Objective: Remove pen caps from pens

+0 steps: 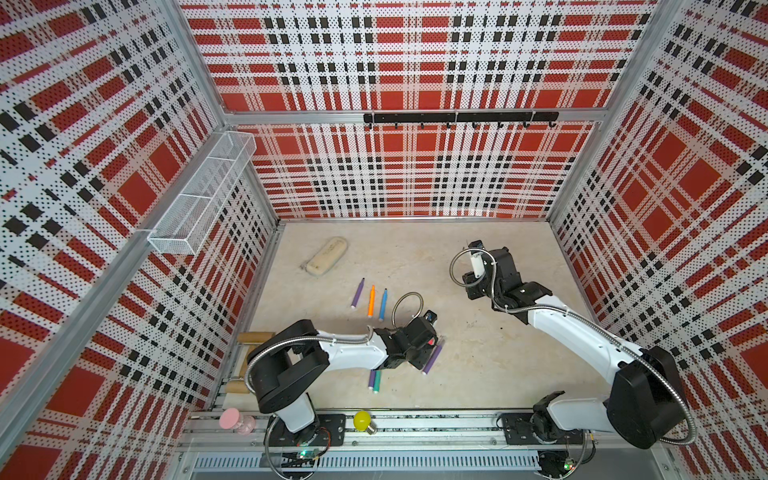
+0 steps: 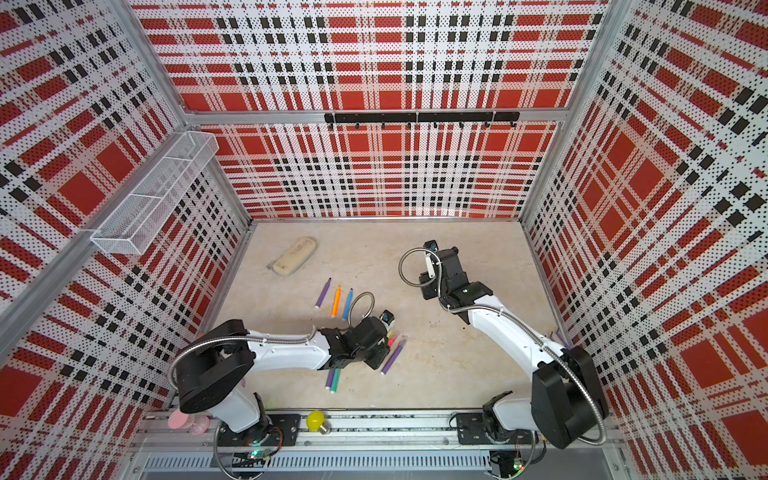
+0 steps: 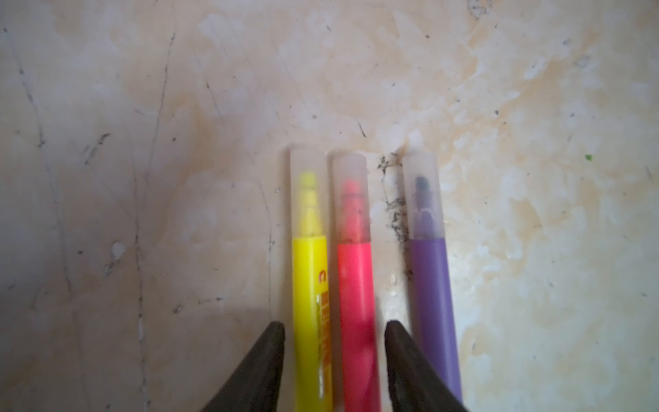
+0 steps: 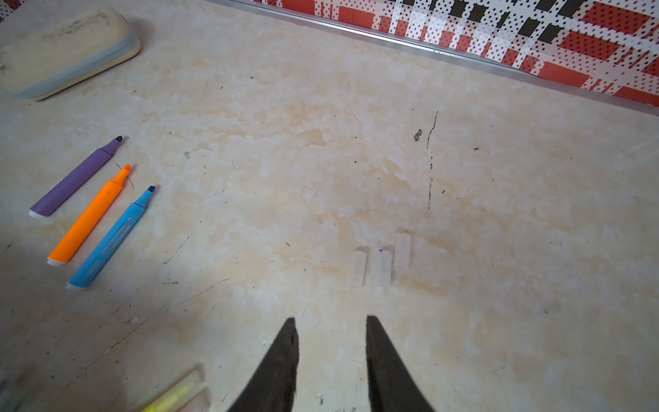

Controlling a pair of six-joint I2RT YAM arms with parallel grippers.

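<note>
Below my left gripper lie a yellow pen point(image 3: 311, 288), a pink pen point(image 3: 355, 288) and a purple pen point(image 3: 434, 295), each under a clear cap. Its open fingers straddle the yellow and pink pens in the left wrist view; the purple one runs beside and partly behind the right finger. My right gripper hangs over the table, partly open and empty. Beyond it lie three loose clear caps point(image 4: 358, 268). Uncapped purple point(image 4: 74, 180), orange point(image 4: 89, 218) and blue point(image 4: 112, 241) pens rest at the left of the right wrist view.
A pale pencil case point(image 1: 326, 256) lies at the back left. A purple pen point(image 1: 371, 379) and a green pen point(image 1: 377, 382) show beneath the left arm, partly hidden. Bare table point(image 1: 512, 360) spreads to the right.
</note>
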